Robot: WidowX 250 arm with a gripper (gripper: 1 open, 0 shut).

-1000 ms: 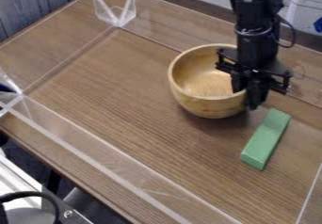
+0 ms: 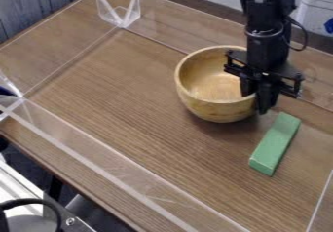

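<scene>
A tan bowl (image 2: 208,85) sits on the wooden table, right of centre. The black robot gripper (image 2: 259,88) reaches down from the top right at the bowl's right side, its lower end over the rim. It appears closed on the rim, though the fingertips are dark and hard to make out.
A green rectangular block (image 2: 274,143) lies just below and right of the bowl. The wooden table (image 2: 111,138) is clear on the left and front. Clear plastic forms a small V shape at the back left. Black cables lie at the lower left edge.
The gripper and bowl have barely moved; at most a very slight shift.
</scene>
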